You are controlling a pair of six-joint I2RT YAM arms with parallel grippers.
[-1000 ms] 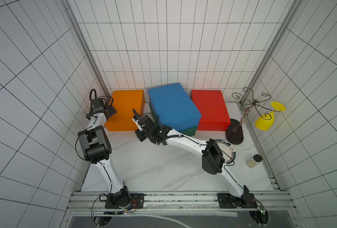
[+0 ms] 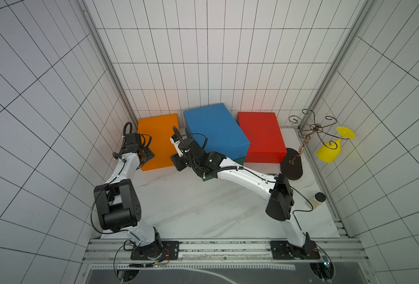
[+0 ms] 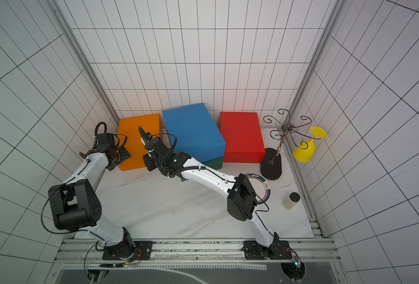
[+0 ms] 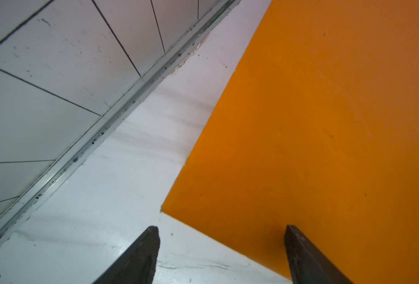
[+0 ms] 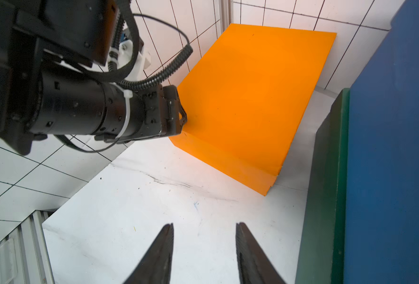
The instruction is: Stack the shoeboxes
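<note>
An orange shoebox sits at the back left, its front edge slightly slanted. My left gripper is at its near left corner, fingers spread; one finger overlaps the orange in the left wrist view, the other is over white table. Whether that finger touches the box cannot be told. At the back middle, a blue shoebox rests on a green one, set at an angle. To the right stands a red shoebox. Right gripper is open and empty, in front of the gap between the orange box and the green-blue stack.
A dark metal stand with curled hooks and a yellow vase-like object are at the right. A black-lidded jar and a dark-rimmed plate lie nearby. The front middle of the table is clear.
My left gripper has come toward the front and slightly right. The orange box's near edge has shifted forward and turned a little. The right gripper has moved slightly right and toward the back.
</note>
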